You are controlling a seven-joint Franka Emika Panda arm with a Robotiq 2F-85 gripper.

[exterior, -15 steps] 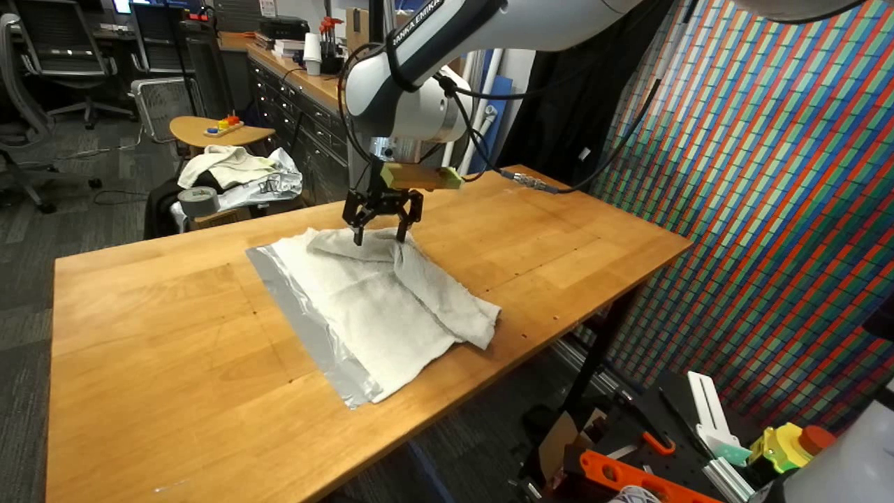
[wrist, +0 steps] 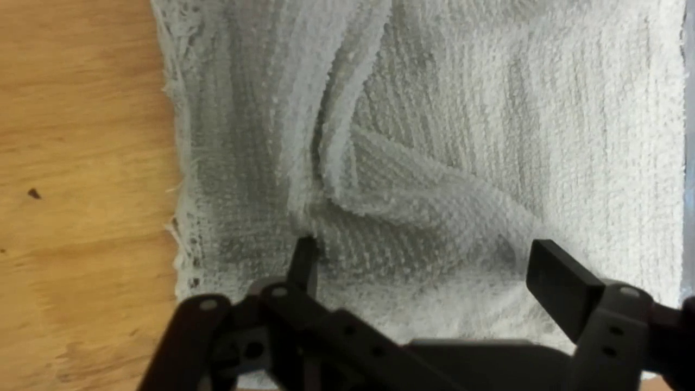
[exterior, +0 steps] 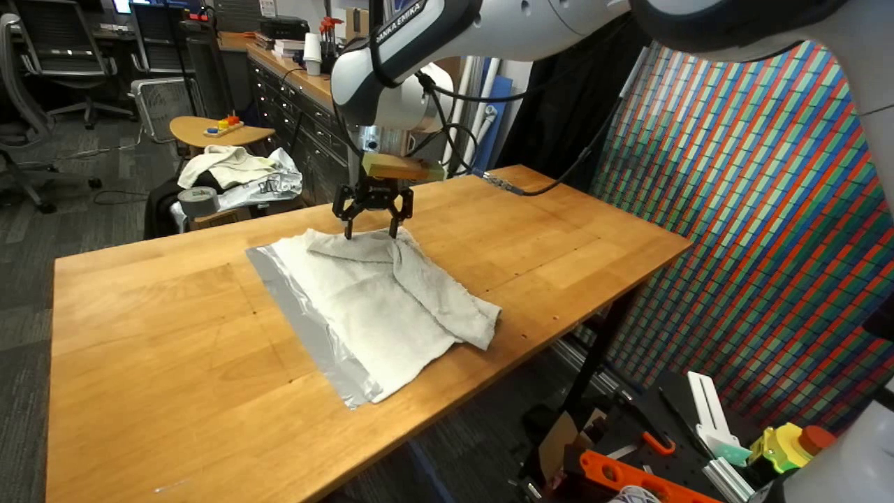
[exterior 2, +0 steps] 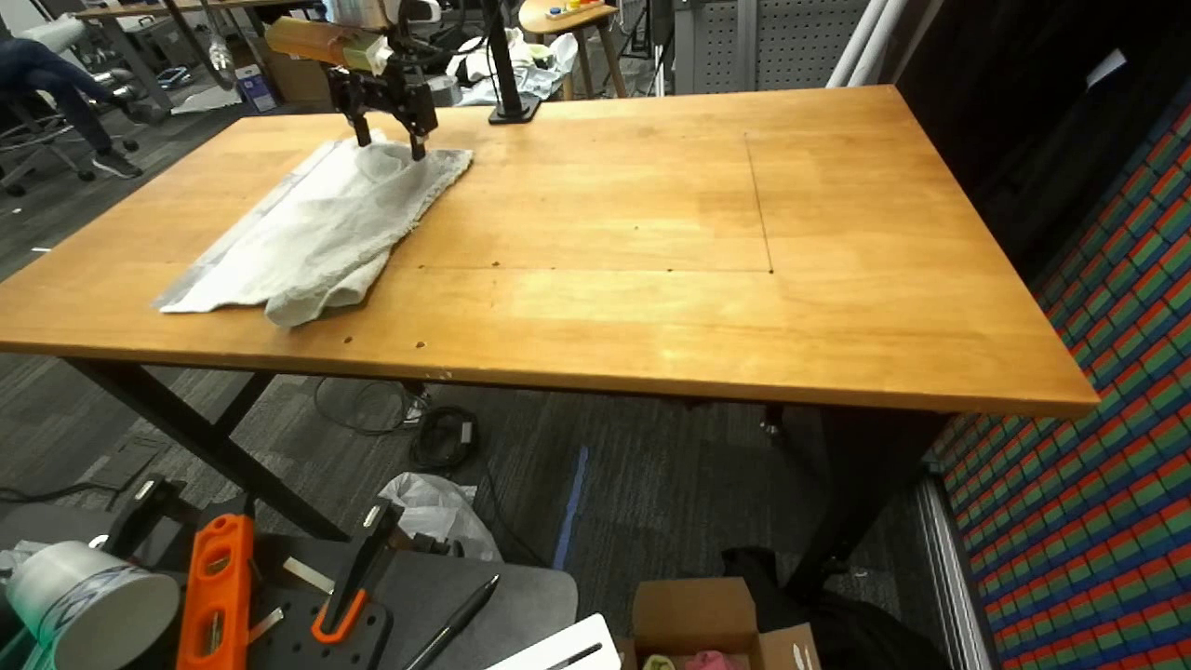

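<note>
A whitish cloth [exterior: 373, 306] lies rumpled on the wooden table, with folds bunched toward its far end and its right side turned over. Beneath its left edge in exterior view 1 shows a silvery-grey sheet [exterior: 303, 323]. My gripper [exterior: 371, 233] is at the cloth's far end, fingers pointing down and spread wide. In exterior view 2 the same gripper [exterior 2: 391, 149] stands over the cloth [exterior 2: 318, 223]. The wrist view shows bunched cloth [wrist: 417, 254] between and below the open fingers, not clamped by them. Whether the fingertips touch the cloth, I cannot tell.
Much of the wooden table [exterior 2: 625, 246] is bare, to the right of the cloth in exterior view 2. A black post on a base [exterior 2: 514, 110] stands at the table's back edge. A cable [exterior: 553, 186] hangs from the arm.
The gripper has shifted left and slightly back in exterior view 1, toward the cloth's far edge. The arm moved with it; the cloth looks unchanged.
</note>
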